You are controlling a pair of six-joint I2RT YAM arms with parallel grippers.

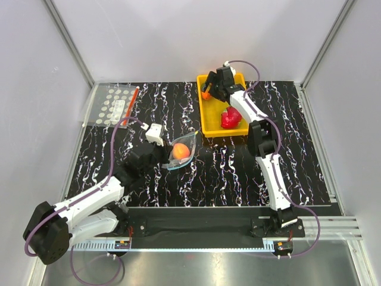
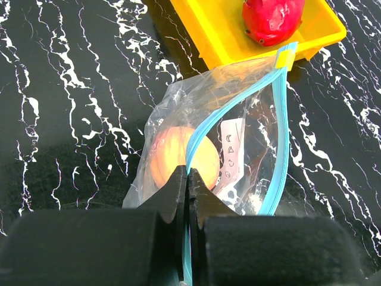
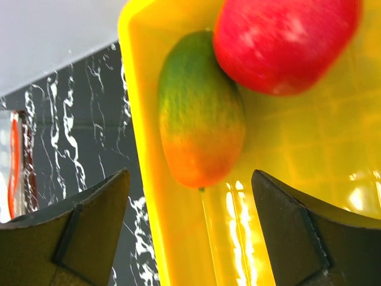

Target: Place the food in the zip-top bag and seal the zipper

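A clear zip bag [image 2: 152, 173] with light blue zipper and yellow slider [image 2: 284, 58] holds a round orange fruit [image 1: 181, 151]. My left gripper is shut on the bag's zipper edge. My right gripper [image 1: 211, 86] is open over the back left of the yellow bin [image 1: 223, 130]. Between and below its fingers, in the right wrist view, lies a green-orange mango [image 3: 201, 125] against the bin's wall. A red fruit [image 3: 289, 39] lies beside it; the top view shows one red fruit [image 1: 231, 118] toward the bin's front right.
A clear sheet [image 1: 108, 104] with white discs and an orange edge lies at the back left of the dark marbled table. The front middle and right of the table are clear.
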